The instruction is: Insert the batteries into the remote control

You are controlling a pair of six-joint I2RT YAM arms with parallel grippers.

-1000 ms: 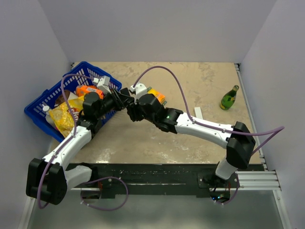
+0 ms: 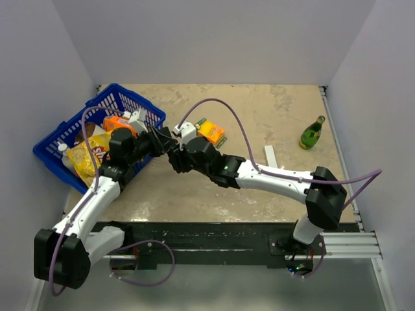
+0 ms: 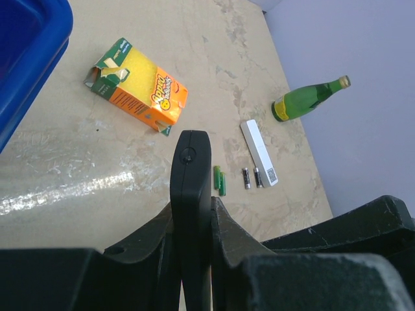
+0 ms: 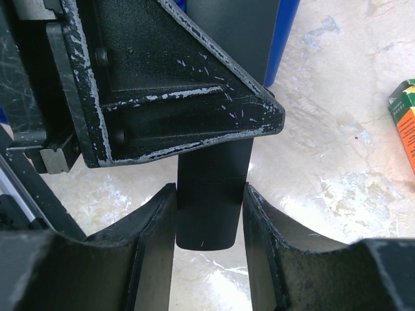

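In the left wrist view, the black remote control [image 3: 192, 168] stands lengthwise between the fingers of my left gripper, which is shut on it. The far end of the remote [image 4: 211, 214] shows in the right wrist view. There, my right gripper has one finger close along each side of that end; whether both press on it is unclear. Two green batteries [image 3: 222, 184] lie on the table beyond the remote, with two dark-and-silver batteries [image 3: 246, 178] to their right. The remote's battery bay cannot be made out.
A blue basket [image 2: 133, 97] full of groceries stands at the left, beside the left arm. On the table lie an orange and yellow box [image 2: 211, 131], a white box [image 2: 270, 156] and a green bottle [image 2: 312, 133]. The table's back right is mostly clear.
Both grippers have shifted together slightly left and toward the table's front edge. They remain close against each other.
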